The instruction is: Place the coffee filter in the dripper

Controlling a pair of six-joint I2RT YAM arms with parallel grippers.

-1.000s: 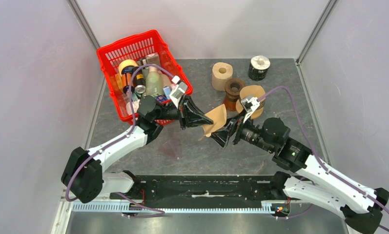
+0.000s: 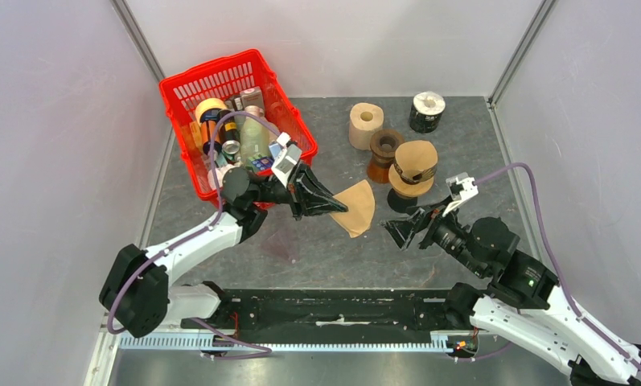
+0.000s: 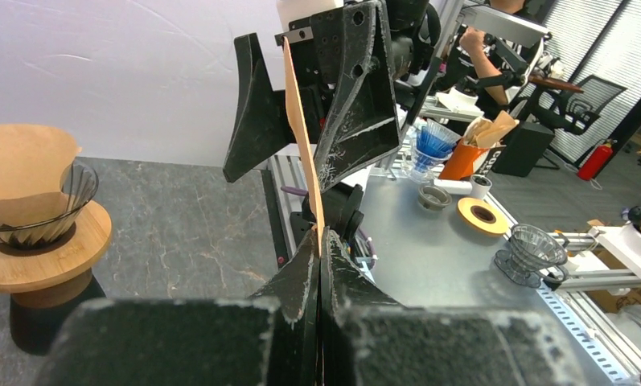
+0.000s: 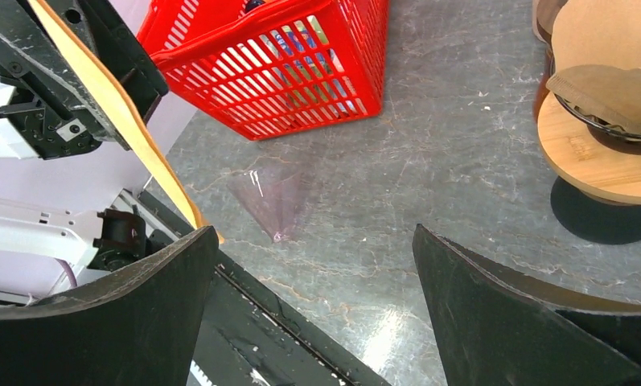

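A flat tan paper filter (image 2: 355, 208) stands out from the tips of my left gripper (image 2: 343, 208), which is shut on its edge. Seen edge-on in the left wrist view, the filter (image 3: 305, 137) rises as a thin strip from between the fingers. My right gripper (image 2: 405, 233) is open and apart from the filter, with nothing between its fingers. On a round wooden stand (image 3: 84, 249) sits a ribbed glass dripper (image 3: 76, 201). Tan filter paper (image 3: 27, 161) lies in that dripper and sticks up past its rim.
At the back left, a red basket (image 2: 289, 108) is full of bottles and cans. A paper roll (image 2: 365, 125), a brown wooden piece (image 2: 385, 149) and a dark can (image 2: 426, 112) stand near the stand. A clear plastic piece (image 4: 277, 197) lies on otherwise bare grey tabletop.
My right gripper has drawn away from the filter to the right, leaving a gap. The filter, bent before, now spreads flatter in the left gripper, which has barely moved.
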